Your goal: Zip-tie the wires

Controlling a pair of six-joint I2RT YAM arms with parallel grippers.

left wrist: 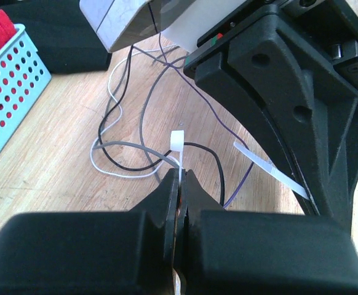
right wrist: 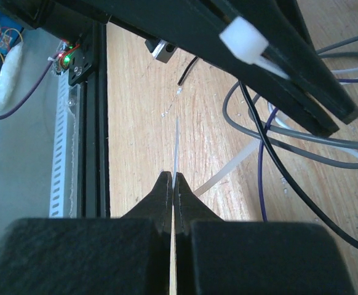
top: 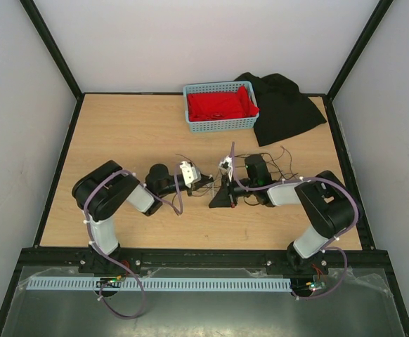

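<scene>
Grey, black, white and purple wires [left wrist: 143, 144] lie loosely bundled on the table, with loose strands [top: 285, 165] at the right. My left gripper is shut on a white zip tie, whose square head stands up from the fingertips; the head [right wrist: 243, 40] also shows in the right wrist view. Close by, my right gripper is shut on the tie's thin strap. A strap length [right wrist: 228, 166] runs from those fingertips towards the wires, and a narrow end [right wrist: 177, 144] sticks out past them. Whether the strap passes through the head cannot be seen.
At the back stands a light blue basket [top: 222, 126] with red cloth [top: 218, 105] in it. Black cloth [top: 282, 109] lies to its right. Both arms' hands nearly meet at mid-table; bare wood lies left and in front.
</scene>
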